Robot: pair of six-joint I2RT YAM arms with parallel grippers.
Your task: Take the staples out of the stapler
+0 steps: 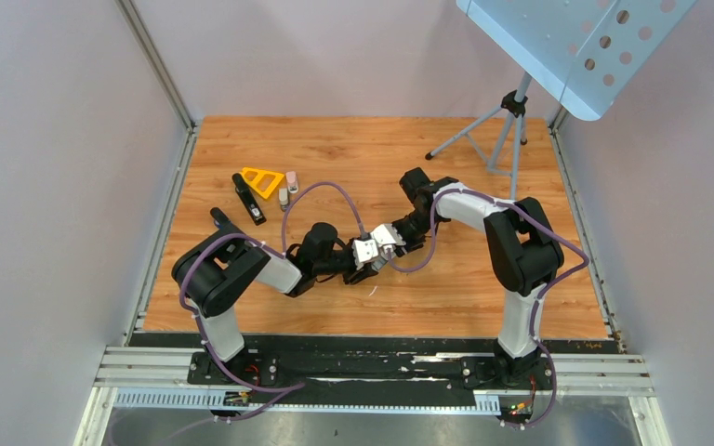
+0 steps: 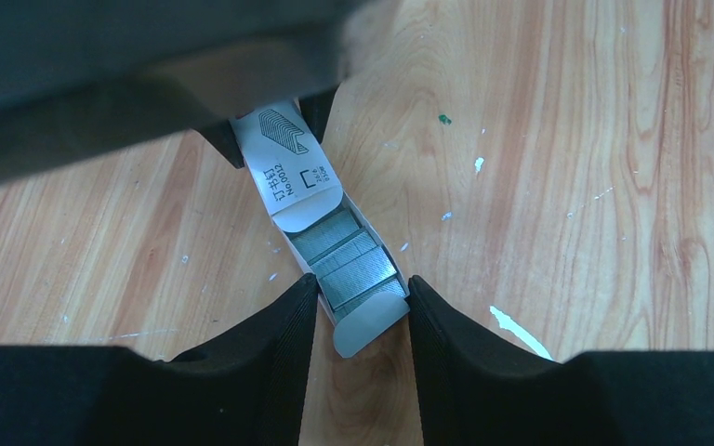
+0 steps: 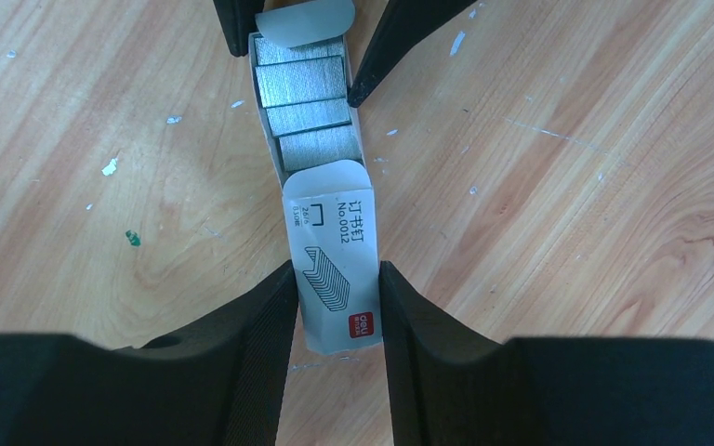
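Note:
A small white staple box (image 3: pixel 330 269) lies between my two grippers, its end flap folded out and rows of silver staples (image 3: pixel 302 84) showing. In the left wrist view my left gripper is shut on the flap end of the box. In the right wrist view my right gripper has its fingers on either side of the printed end, touching it. From above, both grippers meet at the middle of the table, largely hiding the box.
A black stapler (image 1: pixel 249 199), a yellow triangle (image 1: pixel 262 177) and two small boxes (image 1: pixel 292 181) sit at back left. A tripod stand (image 1: pixel 488 149) is at back right. The front middle of the table (image 1: pixel 400 307) is clear.

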